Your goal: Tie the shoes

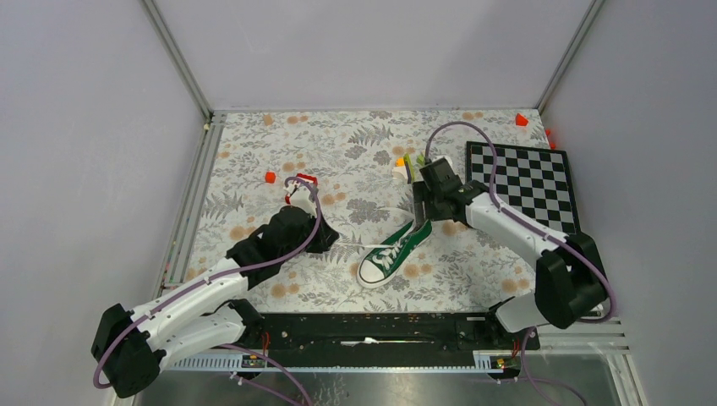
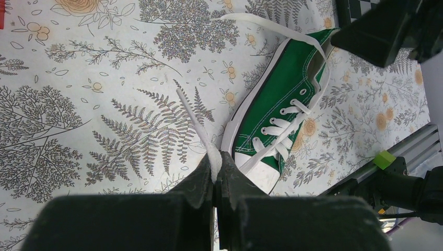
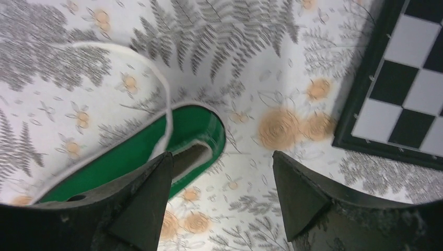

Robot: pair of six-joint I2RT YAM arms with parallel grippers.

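A green canvas shoe (image 1: 392, 255) with a white toe cap lies on the patterned table, toe pointing to the lower left. My left gripper is shut on one end of the white lace (image 2: 199, 128), whose tip sticks up past the fingers; the rest runs back to the eyelets. The other lace end (image 2: 261, 22) lies loose, draped across the shoe's opening and out onto the table. Above the heel, my right gripper stands open with nothing between its fingers. In the right wrist view the shoe's heel (image 3: 214, 130) is slightly blurred; the toe is out of view.
A black-and-white checkerboard (image 1: 531, 188) lies at the right, close to the right arm. Small red blocks (image 1: 270, 177) and a yellow piece (image 1: 401, 161) rest farther back. Table left of the shoe is bare.
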